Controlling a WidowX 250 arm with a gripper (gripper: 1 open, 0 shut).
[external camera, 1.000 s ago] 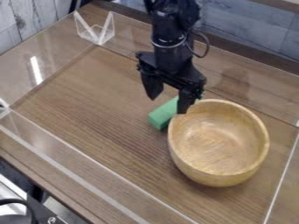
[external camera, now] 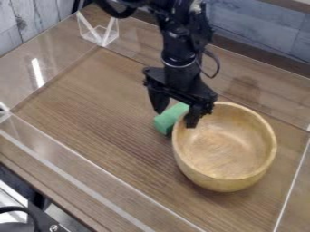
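Observation:
The black robot arm reaches down from the top centre to its gripper (external camera: 180, 100), which stands open over a green object (external camera: 166, 122). That object lies at the left rim of a large tan bowl (external camera: 224, 149), partly hidden by the rim and the gripper. Whether the fingers touch it I cannot tell. The bowl looks empty.
The wooden table (external camera: 85, 127) is clear to the left of the green object and in front. A white wire-like item (external camera: 100, 27) is at the back left, near the table's edge.
My gripper has come down and a little toward the front, over the green object and the bowl's back-left rim. The bowl appears shifted very slightly left.

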